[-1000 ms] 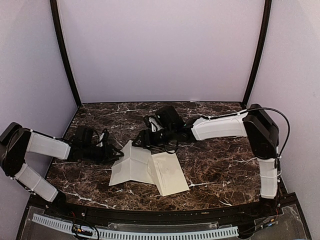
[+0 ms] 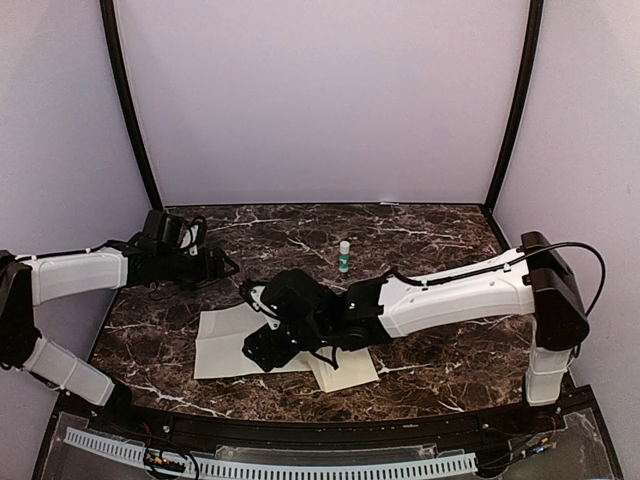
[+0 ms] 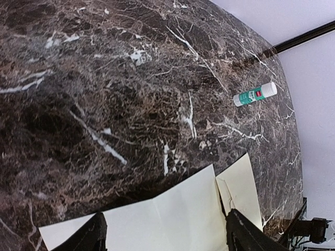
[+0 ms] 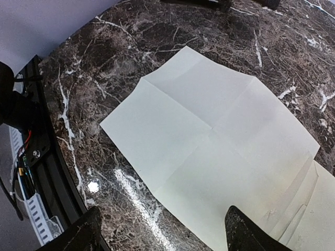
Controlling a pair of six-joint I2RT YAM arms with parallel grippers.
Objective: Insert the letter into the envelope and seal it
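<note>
The creased white letter (image 2: 220,350) lies spread out nearly flat on the table, its fold lines showing in the right wrist view. Along its right side it meets the cream envelope (image 2: 350,373), partly over it; whether any of its edge is inside cannot be told. My left gripper (image 2: 224,264) stands open and empty behind the letter's left part. Above the letter's middle hangs my right gripper (image 2: 262,350), also open, and its arm hides much of both papers from the top. A green glue stick with a white cap (image 3: 255,94) appears toward the back.
Dark marbled table (image 2: 450,365) is free at the right and along the back. The right arm (image 2: 455,300) stretches across the middle. Pale walls (image 2: 60,130) bound the sides, and a slotted metal rail (image 2: 330,470) runs along the front.
The letter, bent up beneath the grippers a second ago, now lies spread out. My right gripper moved frontward and slightly left; the left drew back. The glue stick came into view.
</note>
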